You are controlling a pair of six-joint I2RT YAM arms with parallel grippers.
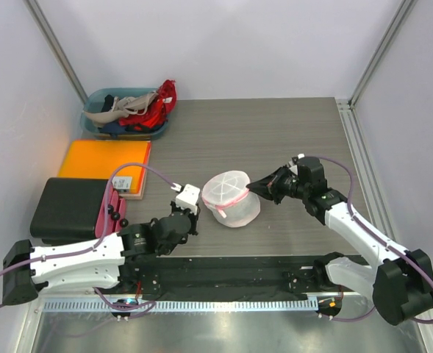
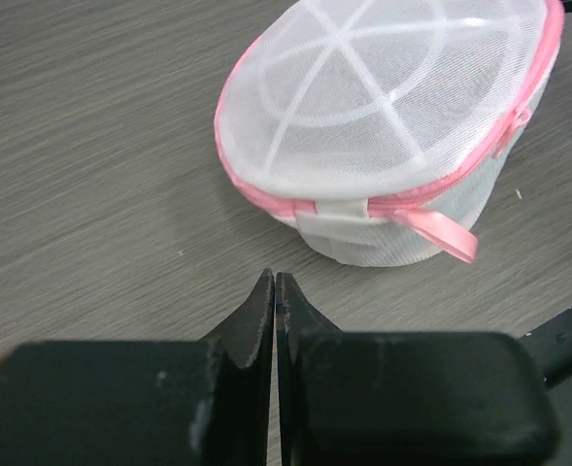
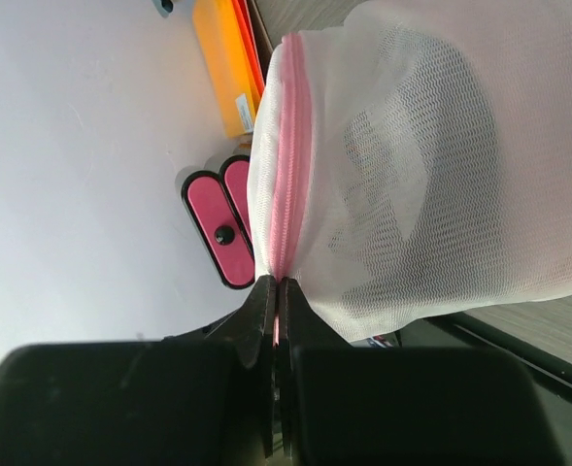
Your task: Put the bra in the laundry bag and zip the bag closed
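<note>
The white mesh laundry bag (image 1: 228, 198) with pink zip trim stands on the table between my arms. Its pink zipper runs around the top, with a pink tab (image 2: 435, 229) dangling at the front in the left wrist view. My left gripper is shut with nothing between its fingers, just short of the bag. My right gripper is shut on the bag's pink zipper edge at the bag's right side. I cannot tell what is inside the bag.
A blue basket (image 1: 95, 103) with red and beige garments stands at the back left. An orange folder (image 1: 104, 162) and a black case (image 1: 69, 207) lie along the left. The back middle of the table is clear.
</note>
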